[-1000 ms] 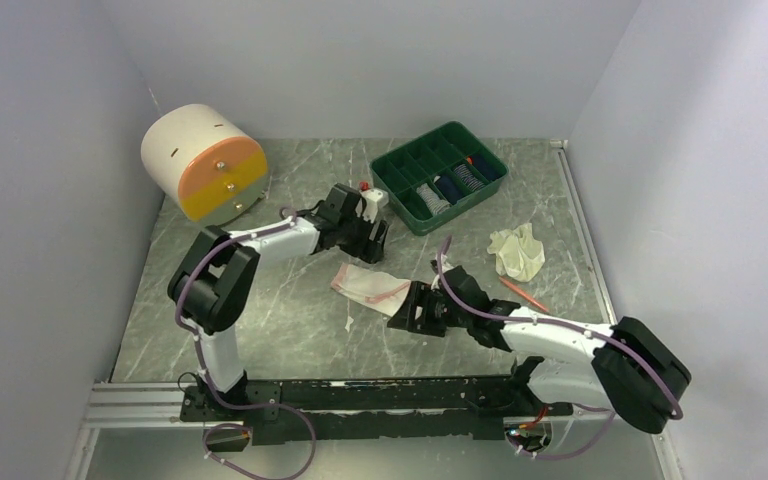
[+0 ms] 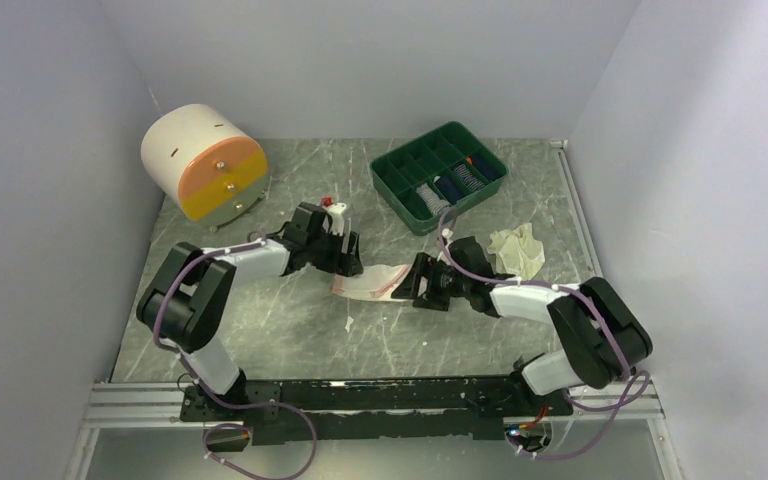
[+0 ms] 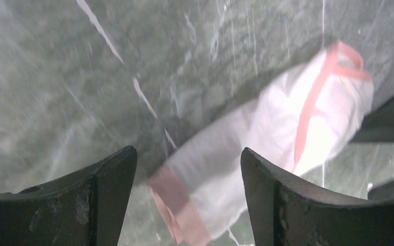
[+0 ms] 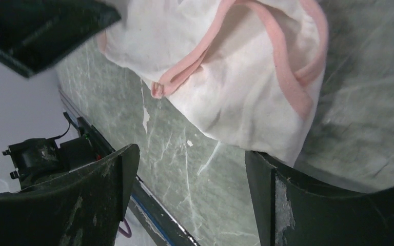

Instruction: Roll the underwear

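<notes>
The white underwear with pink trim (image 2: 367, 283) lies flattened in folds on the marble table between my grippers. My left gripper (image 2: 349, 258) is open above its left end, where the pink band shows between the fingertips in the left wrist view (image 3: 187, 159). My right gripper (image 2: 420, 285) is at the other end, its fingers apart. In the right wrist view, the underwear's edge (image 4: 267, 118) is raised against the right finger; whether anything is pinched is unclear.
A green divided box (image 2: 393, 172) with folded items stands at the back. A striped drum cabinet (image 2: 185, 165) is at back left, a crumpled cream cloth (image 2: 516, 250) at right. The front table is mostly clear.
My left gripper has moved left and down in the top view, toward the underwear's left end. My right gripper has moved toward the back, bringing the underwear's right end with it.
</notes>
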